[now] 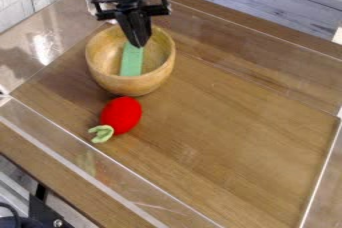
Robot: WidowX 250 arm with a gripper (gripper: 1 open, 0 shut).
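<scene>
A wooden bowl (156, 70) sits toward the upper left of the table. A flat green piece (132, 60) lies inside it. My black gripper (135, 34) hangs over the bowl's back part, above the green piece; its fingertips are close together, with nothing visible between them. A red object with a pale green end (120, 114), resembling a vegetable, lies on the table just in front of the bowl.
The wooden table (241, 132) is clear to the right of the bowl. A white slatted surface (267, 2) is beyond the back edge, and clear edging runs along the left side.
</scene>
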